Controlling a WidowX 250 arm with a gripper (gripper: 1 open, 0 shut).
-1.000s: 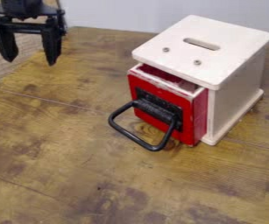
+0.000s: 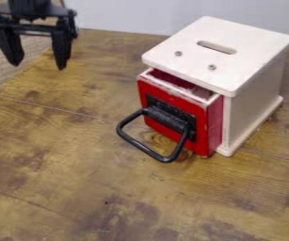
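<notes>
A white wooden box [image 2: 253, 104] with a slot and two screws on its top stands at the right. Its red-fronted drawer [image 2: 200, 100] is pulled slightly out, with a large black handle [image 2: 155, 151] sticking out toward the lower left. My gripper [image 2: 36, 53] hangs at the top left, blurred, well apart from the box, with its two black fingers spread and nothing seen between them.
The wooden table [image 2: 96, 188] is bare across the left, middle and front. A pale wall runs along the back, and a light textured edge lies at the far left under my gripper.
My gripper now sits slightly right of where it was about a second ago. The box and drawer look unchanged.
</notes>
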